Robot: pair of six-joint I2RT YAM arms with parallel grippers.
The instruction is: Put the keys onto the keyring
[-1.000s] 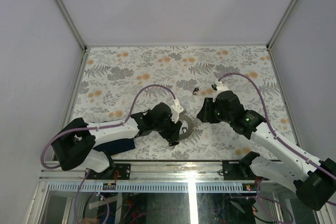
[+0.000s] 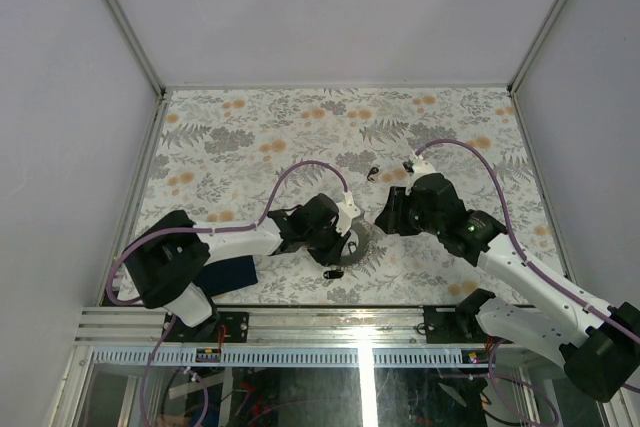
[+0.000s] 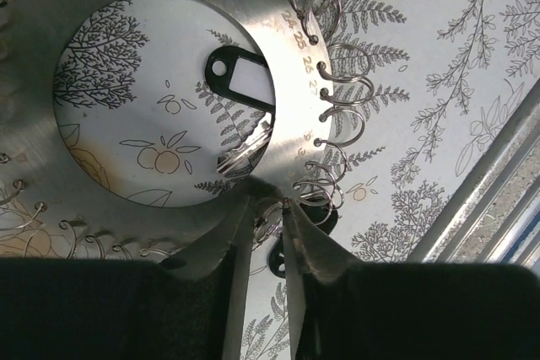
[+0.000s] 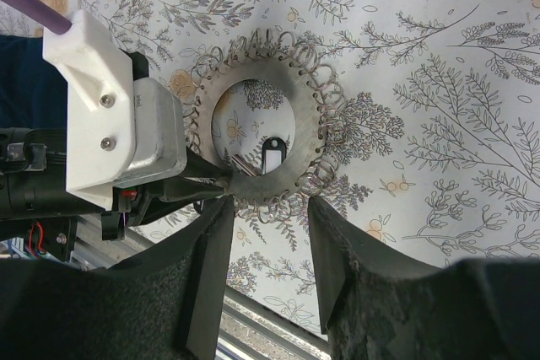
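Note:
The keyring is a flat steel disc (image 3: 287, 65) with small wire rings (image 3: 348, 90) around its rim. Within its hole lies a black key tag (image 3: 221, 71) with a silver key (image 3: 245, 149). A second black tag (image 2: 333, 274) lies by the disc's front edge, partly hidden behind the left fingers in the left wrist view. My left gripper is narrowly open at the disc's rim, with small rings showing between and beside its tips; contact cannot be judged. My right gripper hangs open to the right of the disc, nothing between its fingers.
Another small dark key (image 2: 372, 173) lies farther back on the patterned cloth. A dark blue cloth (image 2: 222, 275) sits at the front left, beneath the left arm. A metal rail (image 2: 300, 319) borders the front. The back of the surface is mostly clear.
My left gripper has shifted right and slightly back from over the front tag to the disc's rim, uncovering that tag. The right arm has stayed in place.

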